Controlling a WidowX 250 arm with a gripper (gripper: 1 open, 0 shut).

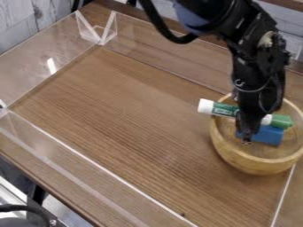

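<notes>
My black gripper [249, 124] reaches down from the upper right into a round wooden bowl [243, 160] at the right of the table. Its fingers are around a white and green tube [218, 108], which lies slanted across the bowl. A blue box [270, 136] sits in the bowl beside the fingertips. The fingers are dark and overlapping, so whether they are closed on the tube is unclear.
The wooden table [112, 124] is bare to the left and front of the bowl. Clear plastic edging runs along its left side. A dark cable shows at the bottom left.
</notes>
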